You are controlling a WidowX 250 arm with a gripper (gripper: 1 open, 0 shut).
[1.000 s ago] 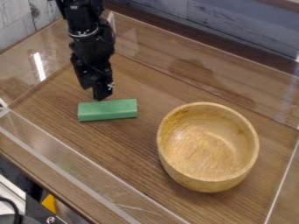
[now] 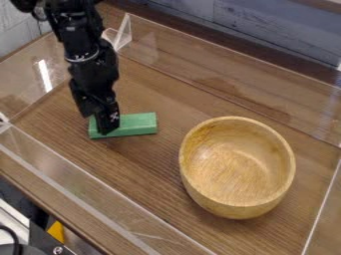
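A green rectangular block (image 2: 134,126) lies flat on the wooden table left of centre. My black gripper (image 2: 99,117) has come down over the block's left end, its fingertips at or beside that end. Whether the fingers touch the block, and how far apart they are, is hard to make out at this size.
A large yellow bowl (image 2: 236,169) stands to the right of the block, with bare table between them. The table (image 2: 226,70) is clear toward the back and right. A pale rail runs along the left side, and cables show at the lower left.
My gripper has moved down and a little left, from above and behind the block to its left end. The block and bowl look unmoved.
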